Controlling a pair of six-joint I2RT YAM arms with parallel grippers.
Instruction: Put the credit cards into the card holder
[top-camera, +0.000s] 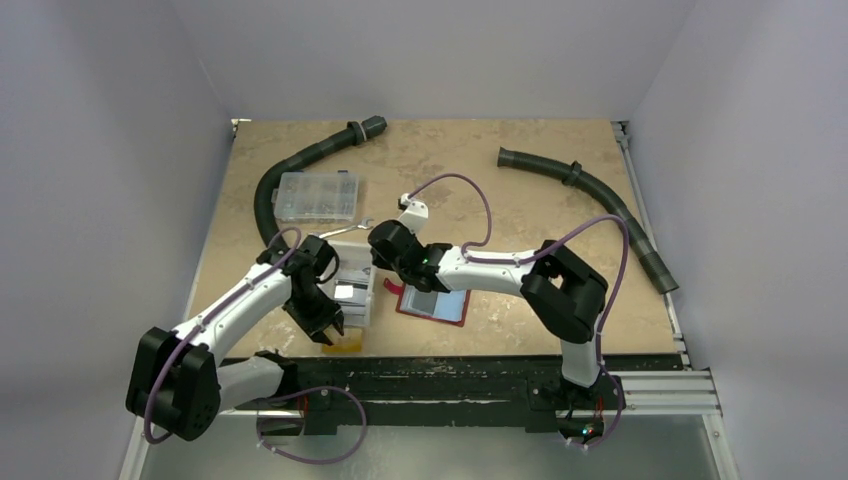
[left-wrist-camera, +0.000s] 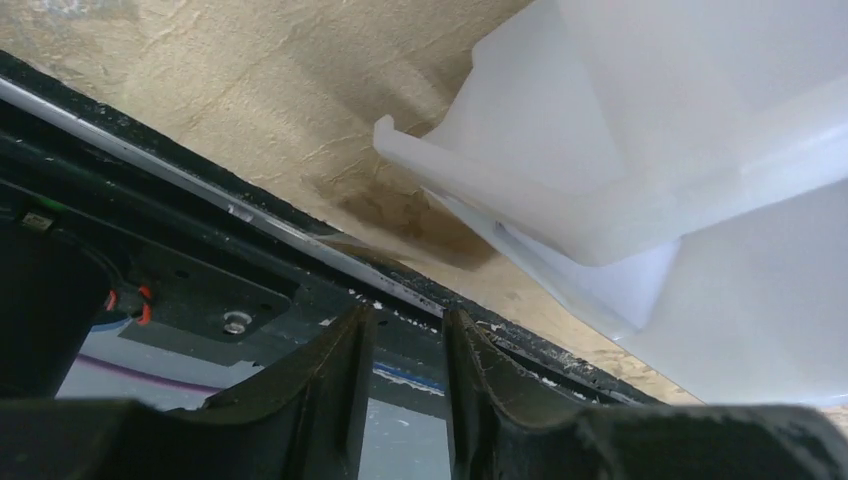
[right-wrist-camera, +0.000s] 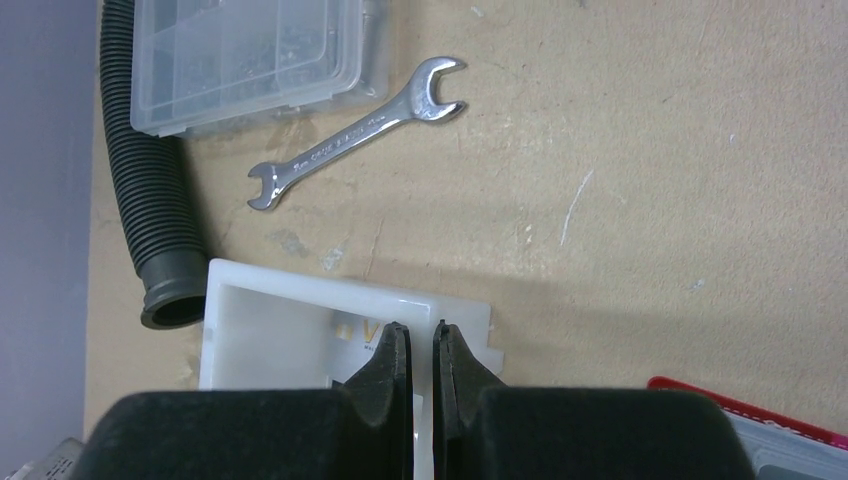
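Observation:
The white card holder (top-camera: 368, 262) stands at the left of the table with pale and grey cards (top-camera: 350, 294) inside. My right gripper is shut on the holder's wall (right-wrist-camera: 320, 290), one finger on each side. My left gripper is partly open past the holder's front end, with nothing visible between its fingers. A yellowish patch (top-camera: 343, 341) shows on the table just in front of the holder, beside the left fingertips; whether it is a card I cannot tell. The holder's white end (left-wrist-camera: 600, 110) fills the right of the left wrist view.
A red-edged tray (top-camera: 440, 306) lies to the right of the holder. Behind the holder are a wrench (right-wrist-camera: 350, 135) and a clear compartment box (top-camera: 317, 197). Black hoses curve along the left (top-camera: 268, 195) and right (top-camera: 610, 200). The back middle of the table is clear.

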